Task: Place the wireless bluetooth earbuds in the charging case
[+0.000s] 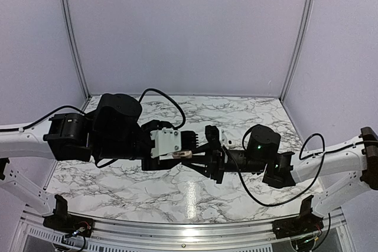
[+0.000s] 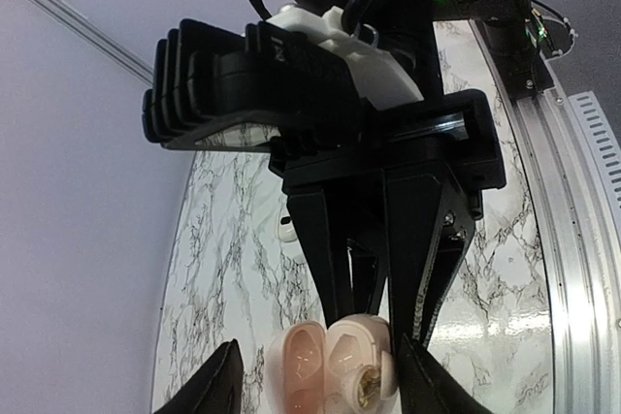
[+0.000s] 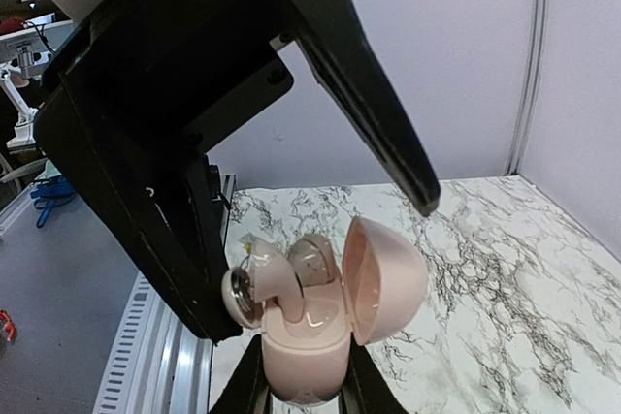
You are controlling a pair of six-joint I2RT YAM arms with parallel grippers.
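Note:
The pale pink charging case (image 3: 306, 356) is held upright by my right gripper, its lid (image 3: 386, 278) open, with a pink earbud (image 3: 275, 273) at its top. My left gripper is part open around the case's top; in the right wrist view one finger is beside the earbud and the other stands above, apart from the lid. In the top view both grippers meet mid-air at the centre, the case mostly hidden. A small white object (image 2: 286, 226) lies on the table behind, partly hidden in the left wrist view.
Apart from the small white object, the marble table (image 1: 189, 199) is clear around the arms. Walls (image 1: 183, 33) bound it at the back and sides, and a metal rail (image 1: 183, 228) runs along the front edge.

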